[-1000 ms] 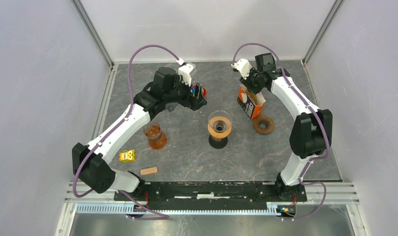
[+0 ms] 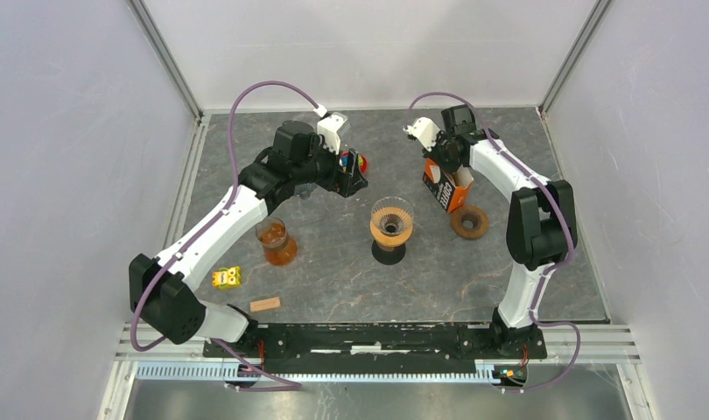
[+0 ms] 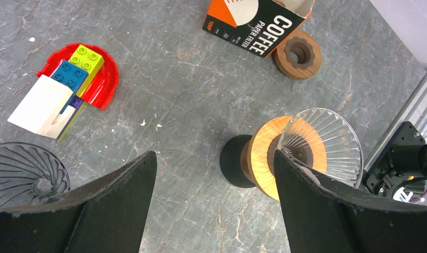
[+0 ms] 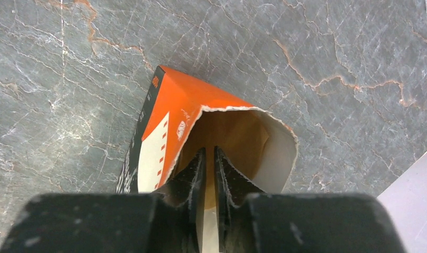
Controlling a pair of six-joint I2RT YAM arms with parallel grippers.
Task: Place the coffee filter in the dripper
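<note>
The glass dripper (image 2: 403,211) stands upright on a wooden collar and black base at the table's middle; its ribbed cone (image 3: 332,145) shows no filter inside. Orange and black, the paper-filter box (image 2: 439,186) has its open end under my right gripper. Tan filter paper (image 4: 227,132) lines the inside of the box (image 4: 185,95). My right gripper reaches into that opening, its fingertips a narrow gap apart with tan paper visible behind them; whether any edge lies between them is unclear. Left of the dripper, my left gripper is wide open and empty.
A wooden ring (image 2: 469,221) lies close in front of the box. Toy bricks on a red piece (image 3: 106,79) and a dark ribbed cone (image 3: 21,163) sit near the left gripper. A glass carafe (image 2: 277,241) stands at left. The front right table is clear.
My right gripper has come down and slightly leftward over the box, its tips now inside the opening. The left arm, dripper and box stay where they were.
</note>
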